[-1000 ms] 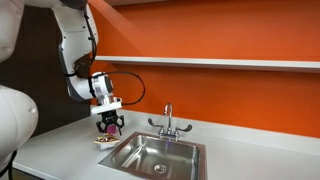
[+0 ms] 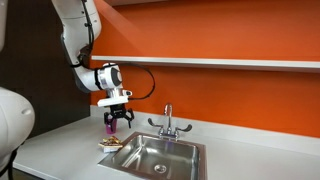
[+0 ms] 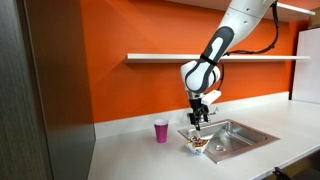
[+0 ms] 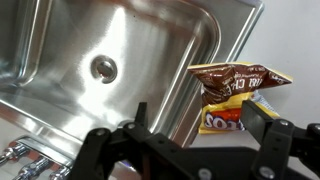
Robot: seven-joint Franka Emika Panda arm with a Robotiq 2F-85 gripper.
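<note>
A brown, red and yellow snack bag (image 4: 232, 95) lies near the sink's rim in the wrist view. From the first exterior view, the bag (image 2: 110, 141) seems to rest on or in something pale on the counter, left of the sink. My gripper (image 2: 117, 119) hangs above that spot, pointing down. It stands open: its two dark fingers (image 4: 158, 155) are spread wide in the wrist view, nothing between them. A magenta cup (image 3: 161, 130) stands on the counter, apart from the bag. The steel sink basin (image 2: 160, 153) looks empty.
The faucet (image 2: 168, 118) rises behind the sink with handles on both sides. A white shelf (image 3: 190, 57) runs along the orange wall behind the arm. Clear counter (image 2: 235, 160) lies right of the sink.
Compared with one second ago, my gripper has risen and shifted slightly right, away from the bag. Bag and cup appear unmoved.
</note>
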